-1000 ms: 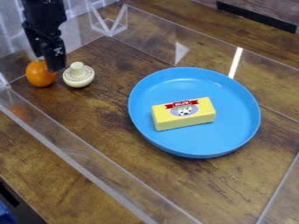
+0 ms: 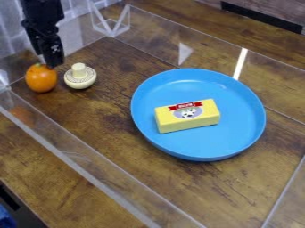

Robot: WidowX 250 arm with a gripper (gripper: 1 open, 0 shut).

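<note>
My black gripper [image 2: 45, 55] reaches in from the top left, its open fingers above an orange fruit [image 2: 42, 81] on the wooden table. Just right of the orange is a cream mushroom-like object [image 2: 80, 78]. A blue plate [image 2: 238, 102] on the right holds a yellow box with a red label [image 2: 186, 119].
The wooden table [image 2: 102, 160] is bare at the lower left and along the back. A pale strip [image 2: 240, 62] lies behind the plate. Clear panels or edges cross the left and lower right.
My gripper has risen up and slightly left, away from the orange, uncovering more of it. The other objects have not moved.
</note>
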